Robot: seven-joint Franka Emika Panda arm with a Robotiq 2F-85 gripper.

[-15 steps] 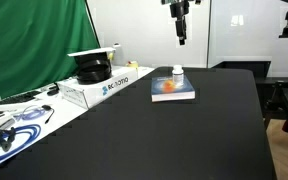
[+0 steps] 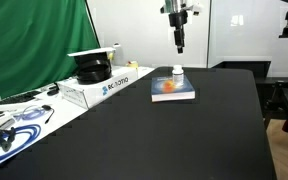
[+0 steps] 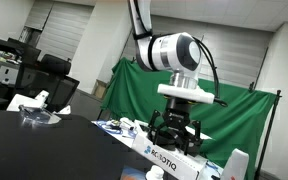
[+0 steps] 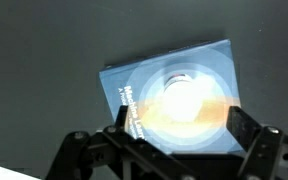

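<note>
A small white bottle (image 2: pixel 178 73) stands upright on a blue-and-white book (image 2: pixel 164 95) toward the far end of the dark table. From above, in the wrist view, the round white top of the bottle (image 4: pixel 182 98) shows over the pale rings of the book's cover (image 4: pixel 134 80). My gripper (image 2: pixel 180 50) hangs above the bottle, apart from it. Its fingers (image 4: pixel 236 118) are spread wide, with nothing held between them. In exterior view 2 the bottle (image 3: pixel 155 173) and book are partly cut off by the bottom edge.
Beside the table's far left edge lies a white Robotiq box (image 2: pixel 106 88) with a black pot-like object (image 2: pixel 93 70) on it. Blue cables (image 2: pixel 24 135) lie at the left. In exterior view 2 a clear bowl (image 3: pixel 39 116) sits on the table. The near tabletop (image 2: pixel 154 140) is clear.
My gripper has come down a little toward the bottle and still stands open. The bottle and book have not moved.
</note>
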